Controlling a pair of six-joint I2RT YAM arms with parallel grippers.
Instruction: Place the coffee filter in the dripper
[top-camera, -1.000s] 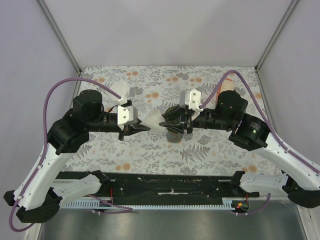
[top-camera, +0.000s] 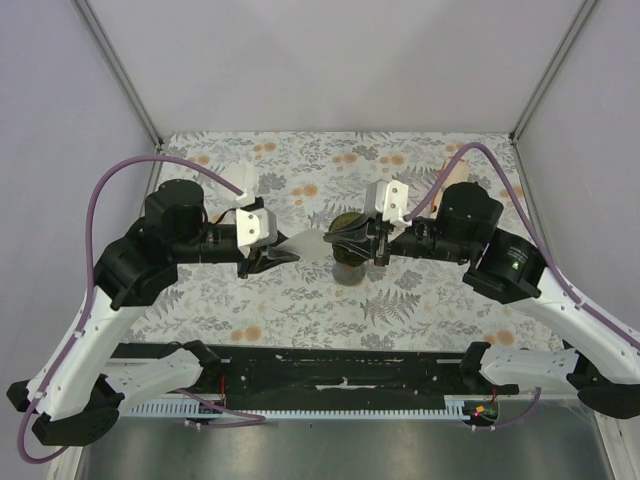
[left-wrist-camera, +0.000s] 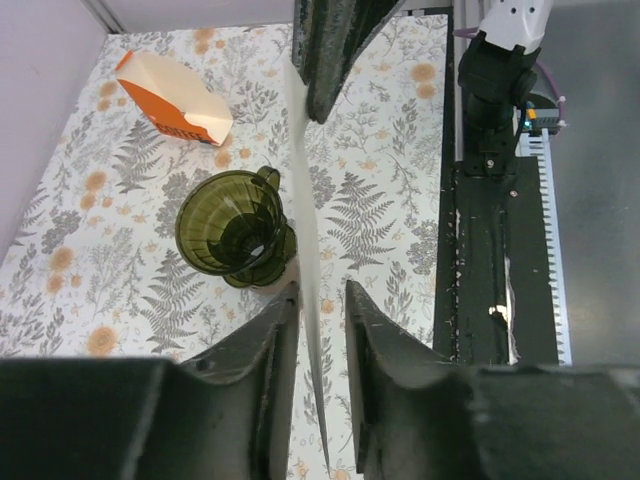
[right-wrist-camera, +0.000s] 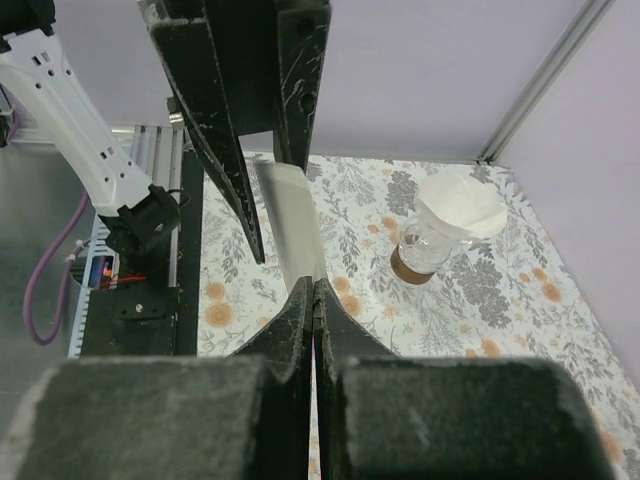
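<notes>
A white coffee filter (top-camera: 305, 245) spans between my grippers above the table. My right gripper (top-camera: 332, 241) is shut on its edge. My left gripper stands part open around the filter's other end, with gaps beside the thin paper. The green dripper (left-wrist-camera: 220, 222) stands on a clear base to the right of the filter, partly hidden under the right gripper in the top view.
An orange-and-white packet (left-wrist-camera: 175, 100) lies at the right of the table. A glass vessel (right-wrist-camera: 420, 250) with white paper on top stands at the left side. The patterned tabletop (top-camera: 385, 310) is clear near the front.
My left gripper's fingers have parted somewhat at the filter. My right gripper has shifted slightly right and turned a little, with the filter at its tips.
</notes>
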